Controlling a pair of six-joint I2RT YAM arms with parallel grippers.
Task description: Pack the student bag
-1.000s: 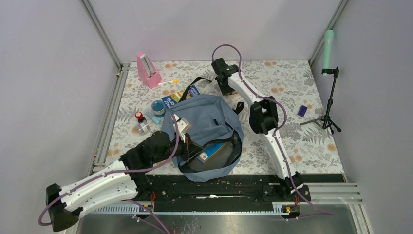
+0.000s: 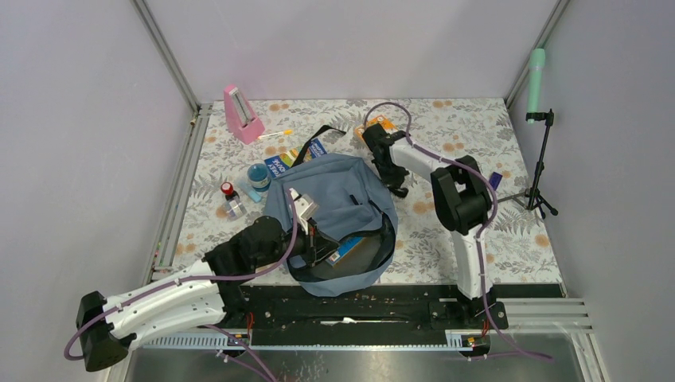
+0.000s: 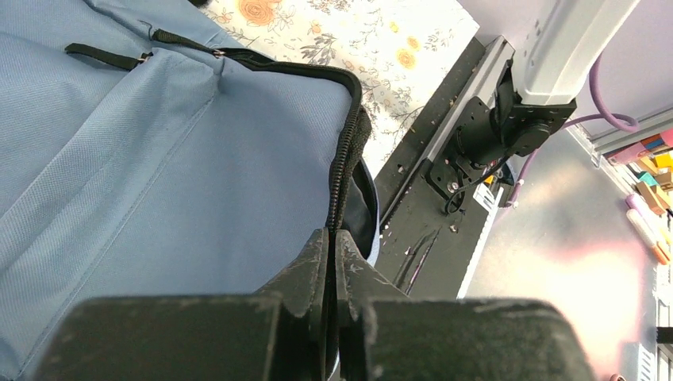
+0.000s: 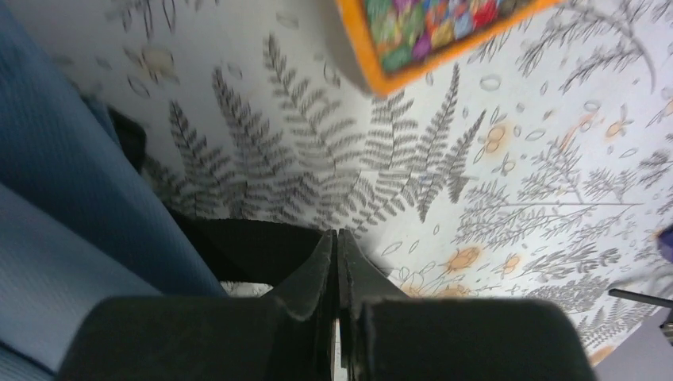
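Observation:
The blue-grey bag [image 2: 330, 185] lies mid-table, its mouth facing the front edge, with a blue book [image 2: 344, 250] partly showing inside. At the mouth, my left gripper is shut on the bag's zipper edge [image 3: 343, 163]. My right gripper is shut with nothing between its fingers, close beside the bag's right side and over a black strap [image 4: 246, 246]. The orange book [image 4: 456, 44] lies on the table beyond those fingers, apart from them; only its near corner shows in the right wrist view. In the top view the right arm partly covers the orange book [image 2: 382, 122].
Left of the bag stand a blue-lidded jar [image 2: 259, 177] and a red-capped bottle [image 2: 232, 200]. Behind it are another blue book [image 2: 296, 158] and a pink metronome-like object [image 2: 242, 115]. A tripod [image 2: 541, 171] stands at right. The table's right half is mostly clear.
My right gripper closed at the orange book, but its fingers came together without catching it. The right gripper moved toward the front and right without the orange book; the book stays on the table. The left gripper still grips the bag edge, shifting slightly.

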